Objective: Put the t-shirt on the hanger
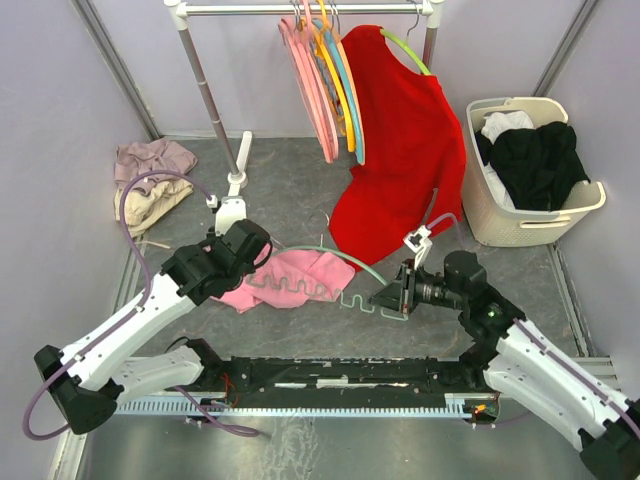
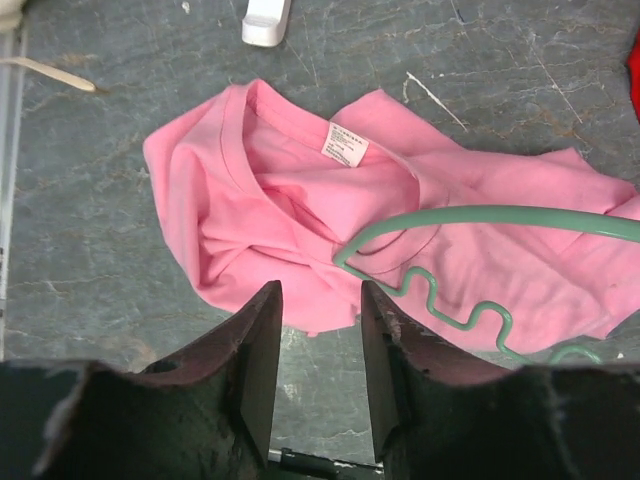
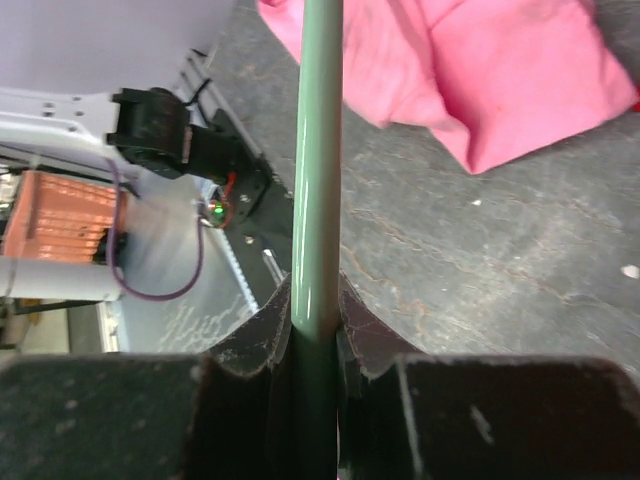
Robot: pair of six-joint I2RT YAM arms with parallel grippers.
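A pink t-shirt (image 2: 270,200) lies crumpled on the grey floor, its neck label showing in the left wrist view. Over it stretches a green hanger (image 1: 345,257), whose far end reaches the collar area (image 2: 345,255); whether that end is under the cloth I cannot tell exactly. My right gripper is shut on the hanger's other end. Above the shirt's near edge, my left gripper stands part open with nothing between its fingers. From above, the left arm hides its fingertips.
A rack (image 1: 300,10) at the back carries several coloured hangers (image 1: 345,90) and a red garment (image 1: 400,140). Folded clothes (image 1: 150,185) lie at the left; a laundry basket (image 1: 530,232) stands at the right. Bare floor surrounds the shirt.
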